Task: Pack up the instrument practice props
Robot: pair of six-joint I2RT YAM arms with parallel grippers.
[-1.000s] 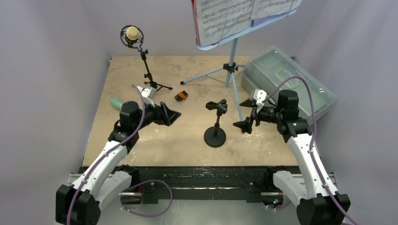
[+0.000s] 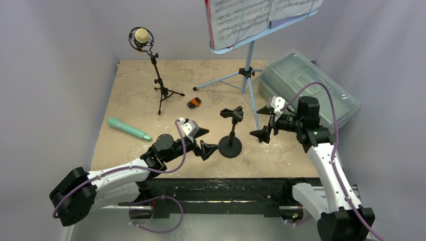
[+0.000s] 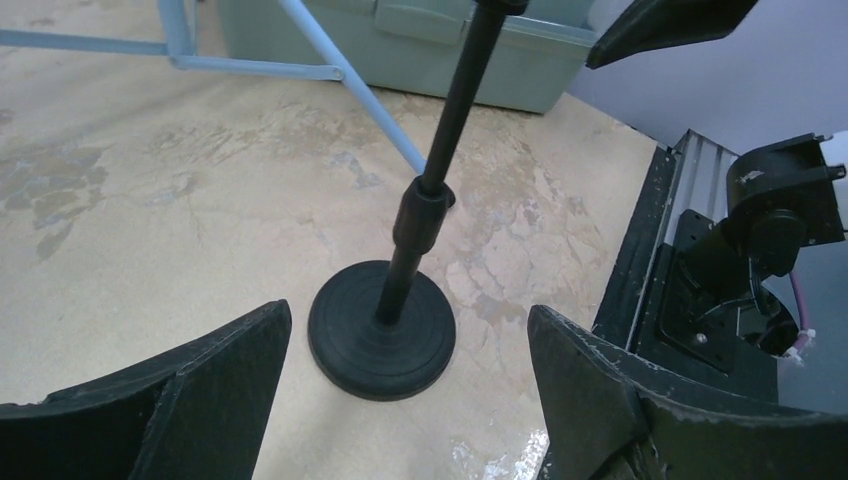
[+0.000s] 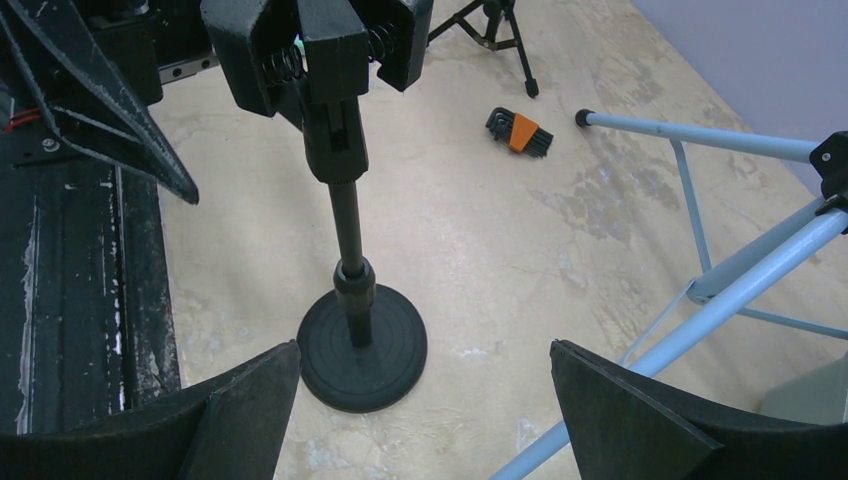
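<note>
A short black microphone stand (image 2: 230, 145) with a round base stands upright at the table's centre front, a clip (image 2: 232, 114) on top. Just left of its pole, my left gripper (image 2: 211, 139) is open, fingers apart, nothing held. The base (image 3: 382, 345) and pole show beyond the fingertips in the left wrist view. To the stand's right, my right gripper (image 2: 255, 122) is also open and empty. A shock-mounted microphone (image 2: 141, 36) sits on a tripod (image 2: 164, 90) at the back left. The pale blue music stand (image 2: 248, 55) holds sheet music (image 2: 241, 20).
Behind my right arm is a lidded green translucent box (image 2: 311, 85). A small black-and-orange item (image 2: 194, 102) lies mid-table, and a mint-green microphone-shaped object (image 2: 128, 129) at the left. One music stand leg (image 2: 253, 105) reaches near my right gripper.
My left gripper has moved right and toward the front, up to the black stand, and its fingers have spread. The mint-green object is uncovered. The right arm has not moved.
</note>
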